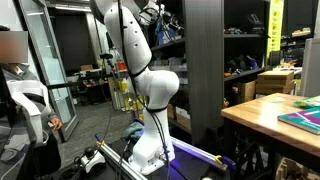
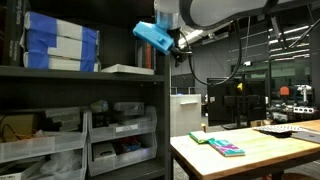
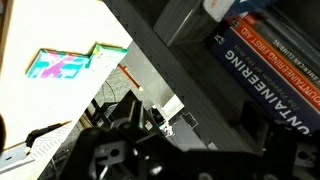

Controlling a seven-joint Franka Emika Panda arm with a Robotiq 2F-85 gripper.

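Note:
High beside the dark shelf, my gripper stands open, its black fingers wide apart and nothing visible between them. Books with printed spines lie close by on the dark shelf at the right of the wrist view. A colourful pink and blue booklet rests flat on the wooden table, with a small green-edged item near it. From above, the wrist view shows that same booklet and the item. A light-blue piece sits at the arm's end; what it belongs to I cannot tell.
Blue and white boxes fill the shelf's upper left. Clear bins stand on the lower shelf. The wooden table has bare room around the booklet. A dark upright shelf panel rises between arm and table.

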